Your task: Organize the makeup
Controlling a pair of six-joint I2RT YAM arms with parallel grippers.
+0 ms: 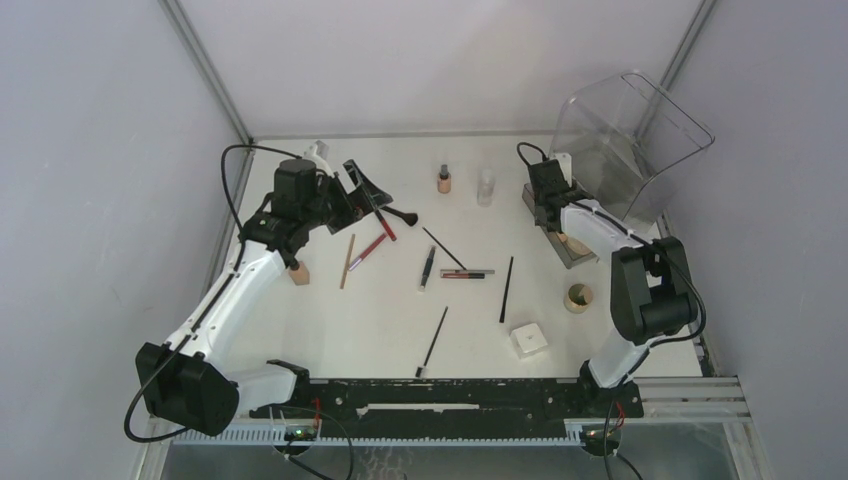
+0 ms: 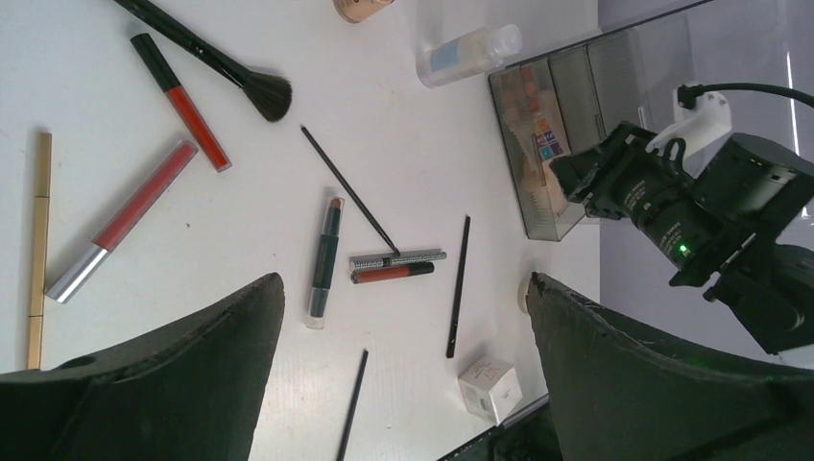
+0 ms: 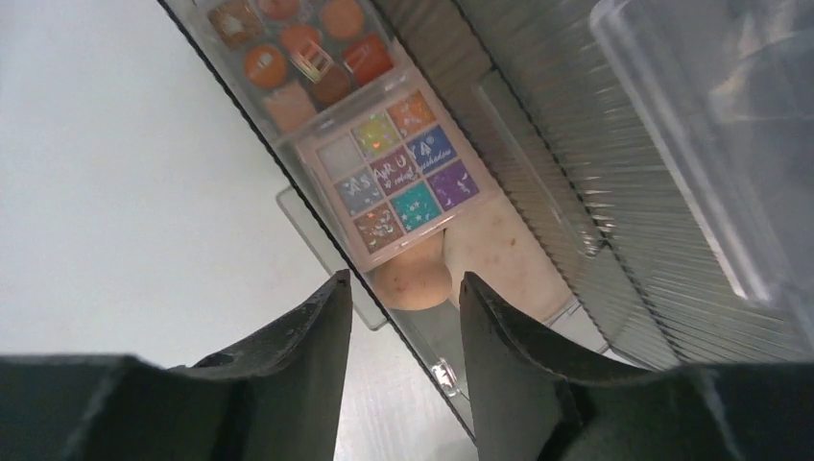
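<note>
A clear makeup organizer (image 1: 630, 140) stands at the back right, holding an eyeshadow palette (image 3: 398, 173), a peach puff (image 3: 411, 280) and other items. My right gripper is over its front compartment, fingers partly apart, nothing seen held. My left gripper hangs open above the left side. Loose on the table lie a black brush (image 2: 264, 94), a red lip gloss (image 2: 131, 210), a dark red tube (image 2: 195, 123), a two-ended stick (image 2: 323, 264), thin pencils (image 2: 350, 182), a silver tube (image 2: 408, 257) and a wooden pencil (image 2: 40, 240).
A clear bottle (image 1: 486, 188) and a foundation bottle (image 1: 444, 182) stand at the back. A small round pot (image 1: 578, 297) and a white box (image 1: 529, 339) are at the front right. The table (image 1: 470, 360) has free room between items.
</note>
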